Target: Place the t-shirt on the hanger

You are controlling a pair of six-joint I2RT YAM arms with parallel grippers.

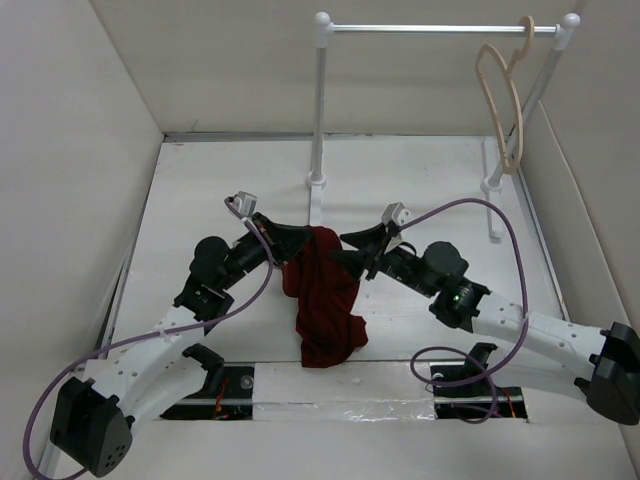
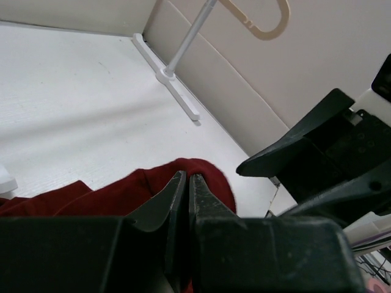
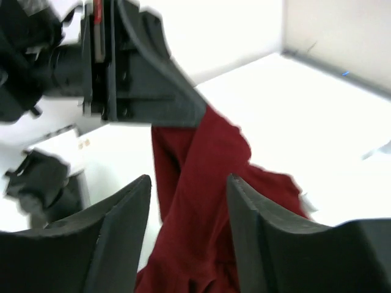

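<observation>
A dark red T-shirt [image 1: 325, 310] lies crumpled in the middle. My left gripper [image 1: 300, 240] is shut at its upper part, with red cloth bunched at the fingertips in the left wrist view [image 2: 189, 177]; the right wrist view shows the shirt [image 3: 208, 171] hanging from those fingers. My right gripper [image 1: 352, 250] is just right of the shirt with its fingers apart, facing the cloth, apparently not closed on it. A beige hanger [image 1: 510, 120] hangs at the right end of the rail.
The metal rail [image 1: 430, 30] stands on white uprights with feet on the floor at the back. Walls bound the workspace on both sides. White floor is clear left and right of the shirt.
</observation>
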